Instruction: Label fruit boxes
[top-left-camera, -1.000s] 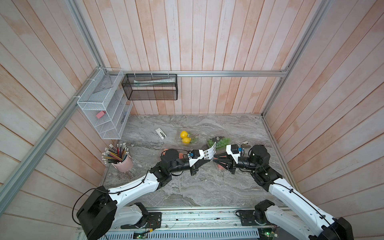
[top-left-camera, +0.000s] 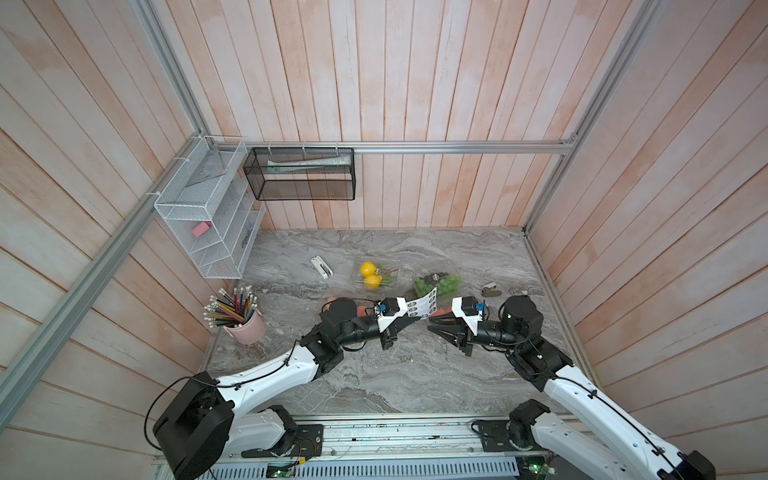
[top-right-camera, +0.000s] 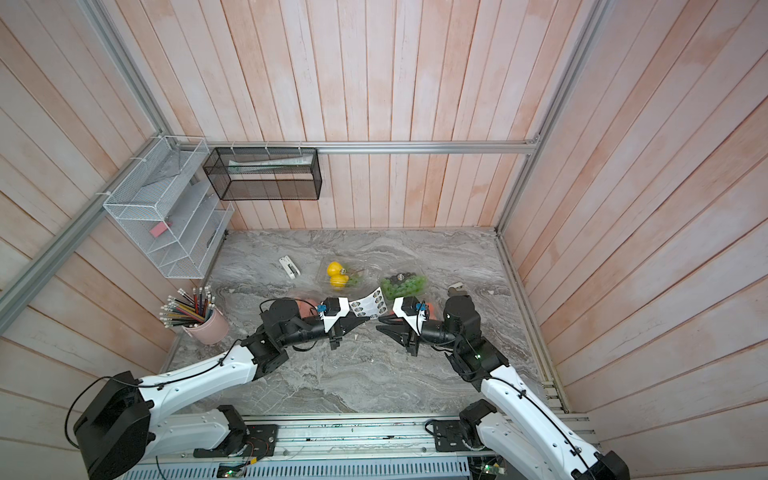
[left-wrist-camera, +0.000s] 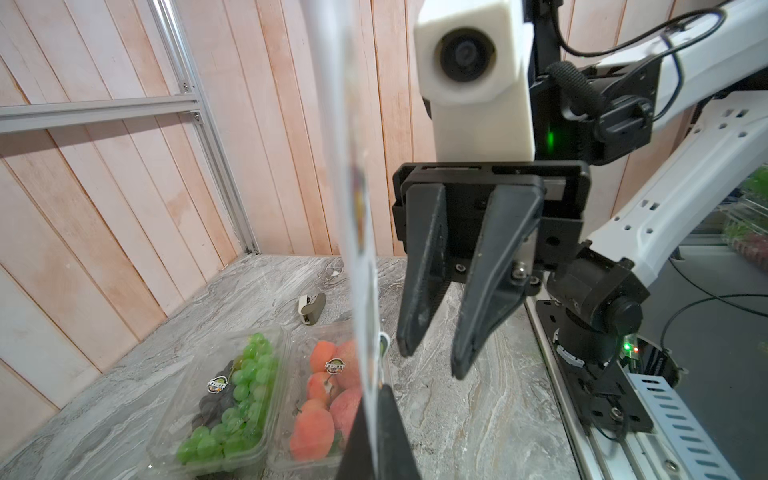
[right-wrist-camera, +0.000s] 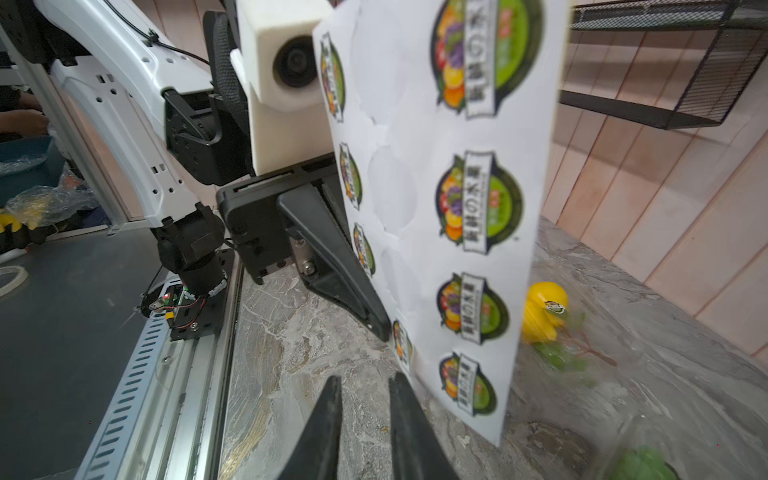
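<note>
A white label sheet (right-wrist-camera: 480, 320) with round fruit stickers and several blank peeled spots stands upright in my left gripper (top-left-camera: 404, 312), which is shut on it. My right gripper faces the sheet from the right, open, its fingertips apart from it, with nothing visible between them. On the counter lie boxes of grapes (left-wrist-camera: 232, 404), peaches (left-wrist-camera: 316, 432) and yellow fruit (top-left-camera: 369, 276), the grape and peach boxes bearing round labels in the left wrist view.
A pen cup (top-left-camera: 244, 328) stands at the left, a white stapler-like item (top-left-camera: 320, 265) at the back left, a small grey item (top-left-camera: 491, 289) at the right. A wire basket (top-left-camera: 300, 192) and shelves (top-left-camera: 208, 256) hang on the walls. The front counter is mostly clear.
My right gripper has drawn slightly to the right, away from the sheet. The left gripper stays in place, with the sheet shifting slightly.
</note>
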